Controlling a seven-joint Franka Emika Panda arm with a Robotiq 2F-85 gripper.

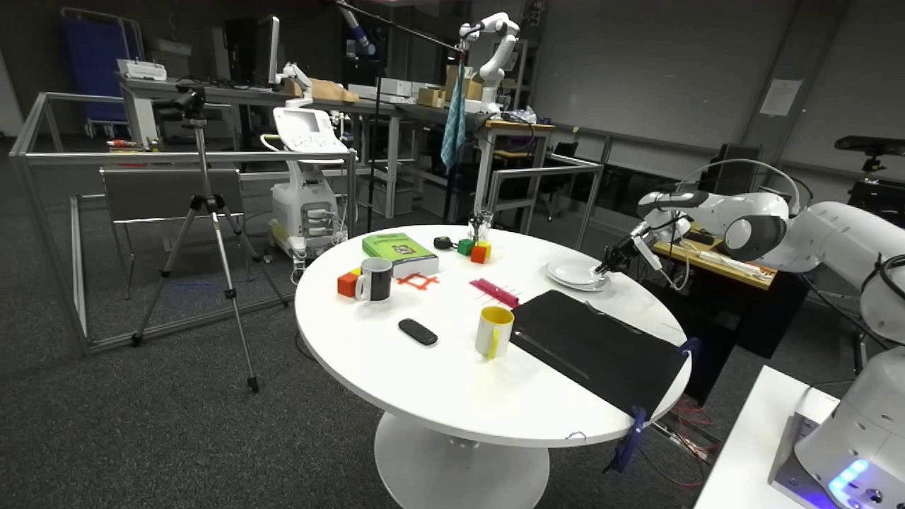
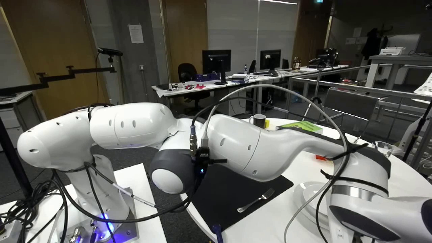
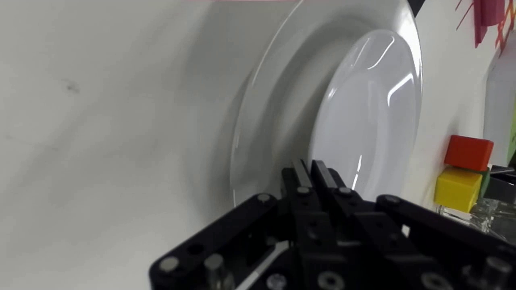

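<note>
A small white plate (image 3: 372, 111) rests at a slant in or just over a larger white plate (image 3: 261, 121) in the wrist view. My gripper is shut on the small plate's near rim, which runs in between the narrow fingertips. In exterior view 1 the plates (image 1: 573, 271) sit towards the table's far right side, and the dark gripper (image 1: 602, 268) reaches them from the right. Exterior view 2 shows part of the plates (image 2: 309, 194) beside the arm, but not the fingers.
A black mat (image 1: 598, 348) bearing a fork (image 2: 259, 199) lies nearby. A pink piece (image 1: 496, 293), coloured blocks (image 1: 479, 254) and a glass (image 1: 481, 225) stand beyond the plates. A yellow-white mug (image 1: 493, 331), dark mug (image 1: 374, 280) and green book (image 1: 399, 252) are farther off.
</note>
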